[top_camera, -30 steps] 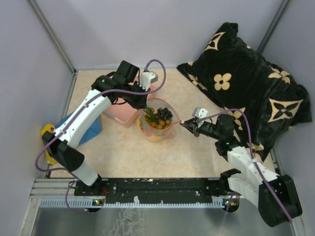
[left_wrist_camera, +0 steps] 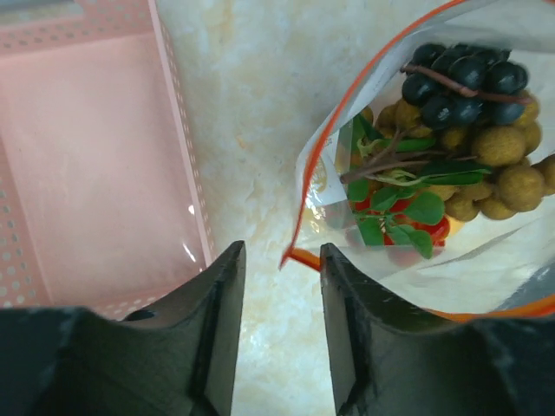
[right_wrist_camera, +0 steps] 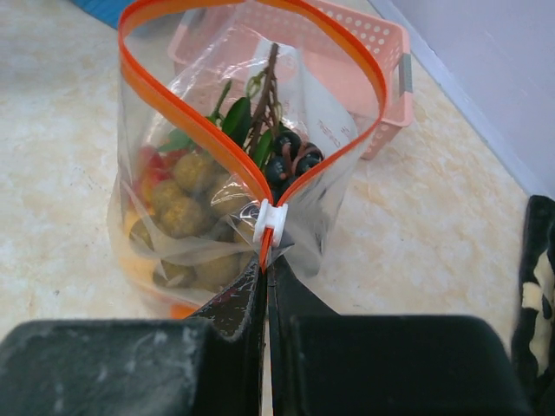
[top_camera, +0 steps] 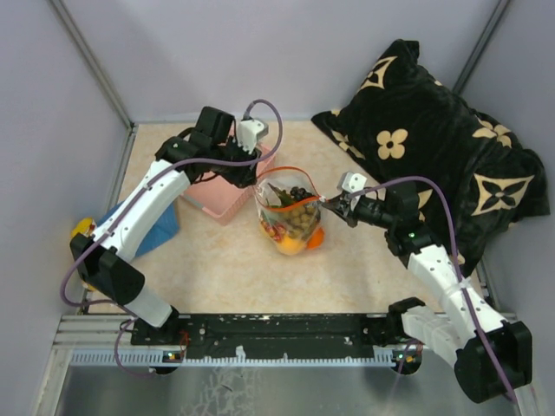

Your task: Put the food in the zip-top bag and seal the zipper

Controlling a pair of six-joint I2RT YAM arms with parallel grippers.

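Note:
The clear zip bag (top_camera: pixel 299 217) with an orange zipper stands mid-table, its mouth wide. Inside are dark grapes (left_wrist_camera: pixel 468 82), round brown fruits (left_wrist_camera: pixel 503 165), green leaves (left_wrist_camera: pixel 408 208) and red pieces. In the right wrist view, a white slider (right_wrist_camera: pixel 270 222) sits at the near corner of the zipper, and my right gripper is shut on the bag's corner just below it. At the bag's other corner, my left gripper is partly open. The orange zipper end (left_wrist_camera: pixel 299 256) shows between its fingertips, not clamped.
A pink basket (left_wrist_camera: pixel 95 165) stands close behind the left gripper. Blue cloth (top_camera: pixel 159 234) and a yellow item (top_camera: pixel 84 229) lie at the left. A black patterned cushion (top_camera: pixel 434 147) fills the right back. The front of the table is bare.
The left fingers are now apart at its corner. The right keeps its end.

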